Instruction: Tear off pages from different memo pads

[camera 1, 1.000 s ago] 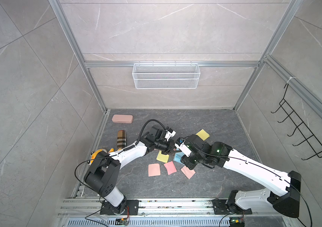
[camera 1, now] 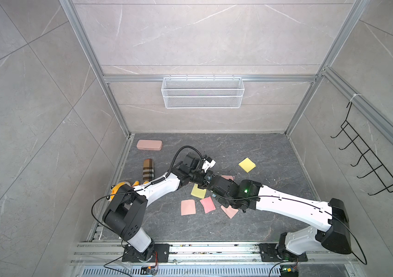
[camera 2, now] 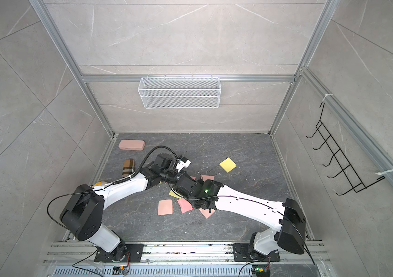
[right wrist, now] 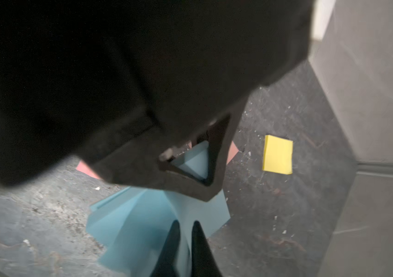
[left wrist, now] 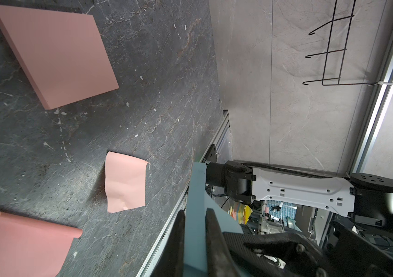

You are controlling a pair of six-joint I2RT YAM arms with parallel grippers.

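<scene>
My left gripper is shut on a blue memo pad (left wrist: 197, 189), held on edge between its fingers. Its blue sheets (right wrist: 132, 226) fan apart in the right wrist view. There, my right gripper is partly open, a narrow gap between its fingertips and blue paper at that gap; whether it touches a page is unclear. Both grippers meet mid-table, so the overhead views hide the pad behind the right arm. On the table lie a thick pink pad (left wrist: 58, 55), a yellow pad (camera 1: 247, 164) and a yellow square (camera 1: 198, 191).
Loose pink sheets (camera 1: 188, 207) lie near the table's front middle. A pink case (camera 1: 149, 145) and a brown striped case (camera 1: 148, 170) stand along the left side. Back and right of the table are mostly clear.
My right arm has swung left and closer to the left gripper, covering the blue pad in the top left view. The left arm has stayed put.
</scene>
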